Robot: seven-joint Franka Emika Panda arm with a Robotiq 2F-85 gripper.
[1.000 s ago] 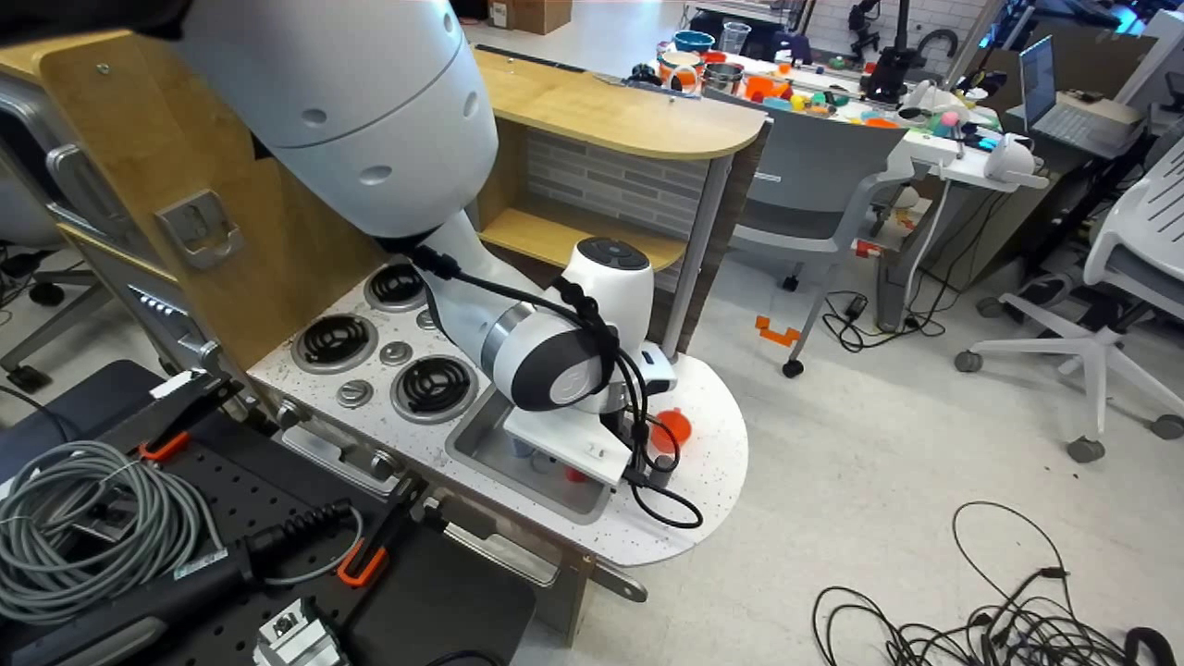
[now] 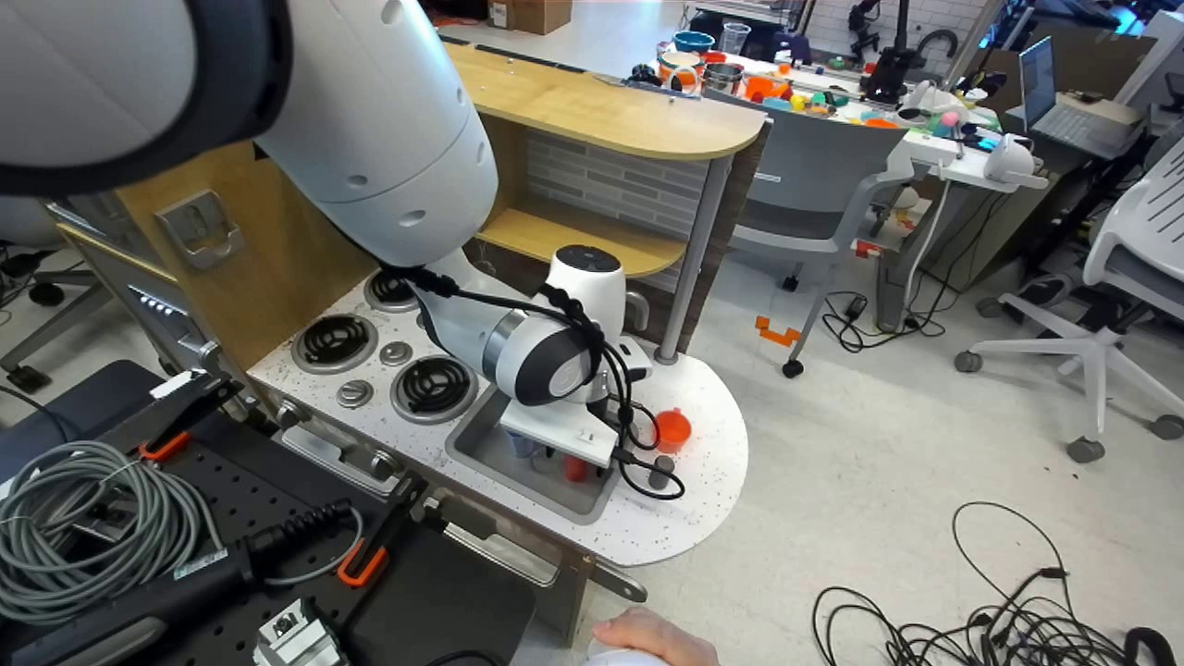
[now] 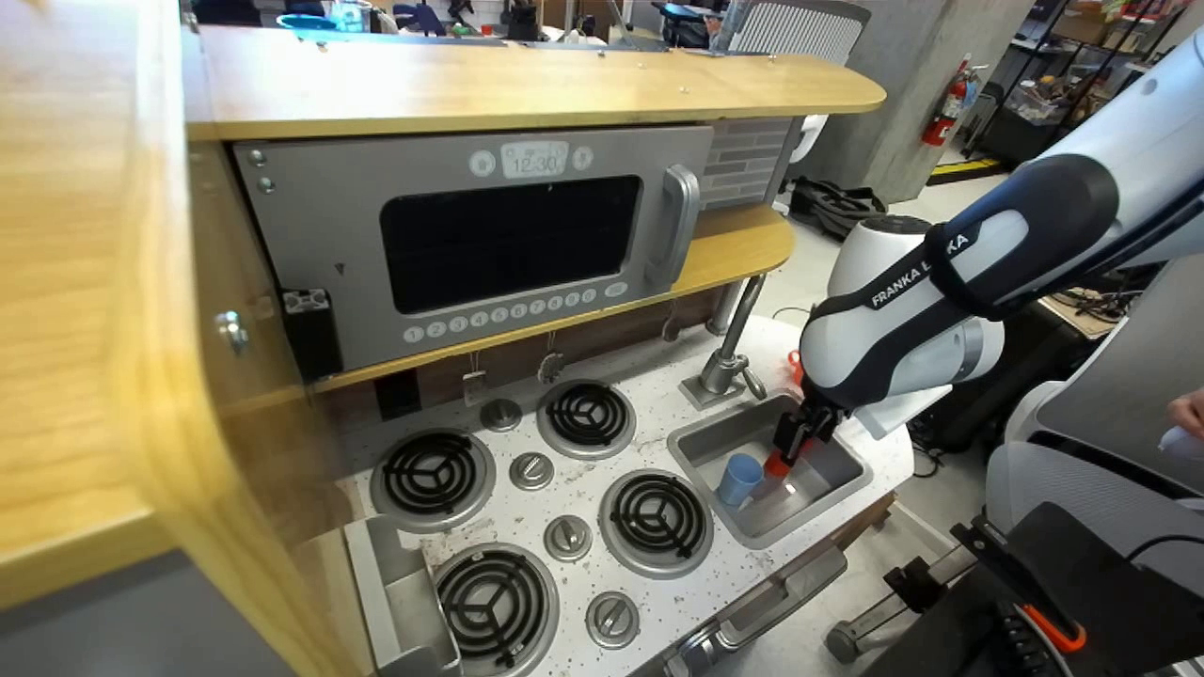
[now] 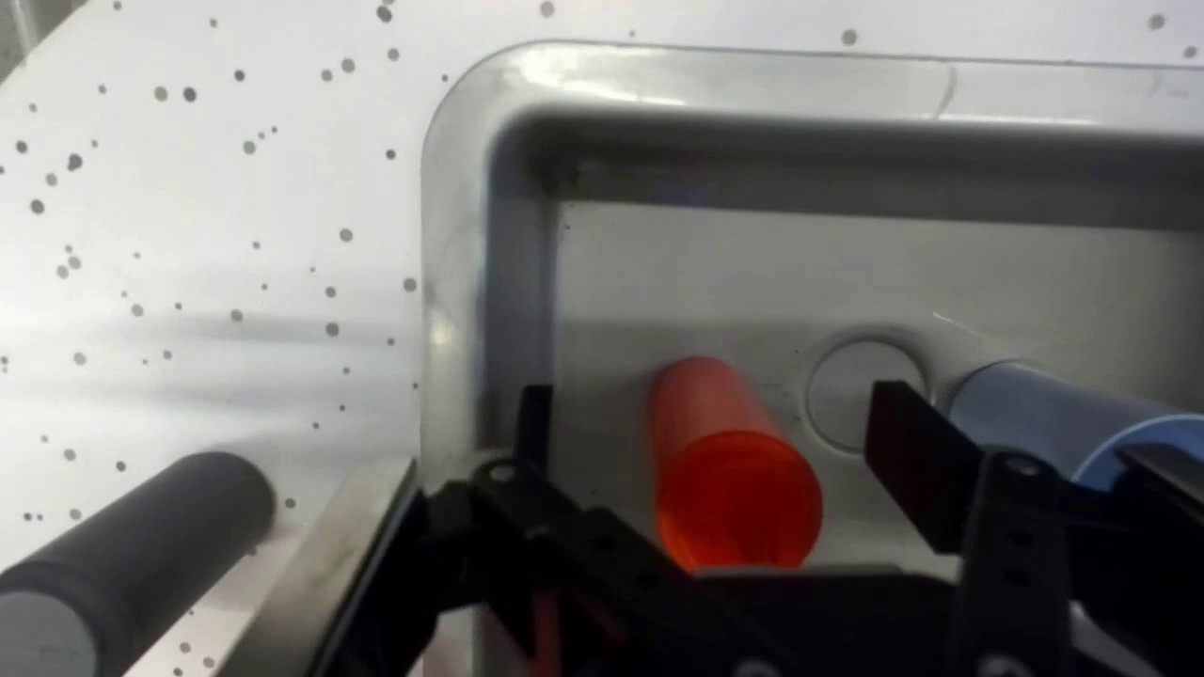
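Note:
In the wrist view, a translucent red cup (image 4: 739,496) lies in the metal sink (image 4: 666,265), its wide end toward the camera. My gripper is open, with one of its dark fingers (image 4: 916,464) on each side of the cup and gaps showing between. Exterior view 2 has the gripper (image 3: 793,438) down inside the sink right beside the red cup (image 3: 775,464); whether they touch cannot be told there. A blue cup (image 3: 740,480) sits close by, and in the wrist view it appears tipped toward the right finger.
A dark grey cylinder (image 4: 135,547) and an orange-red object (image 2: 672,428) rest on the speckled counter beyond the sink's end. Sink walls enclose the gripper. Stove burners (image 3: 655,519) lie to one side, and a faucet post (image 3: 734,338) rises behind.
The arm has come lower and shifted slightly left in exterior view 1. More of the red cup shows below the hand's white bracket. A person's hand has appeared at the bottom edge.

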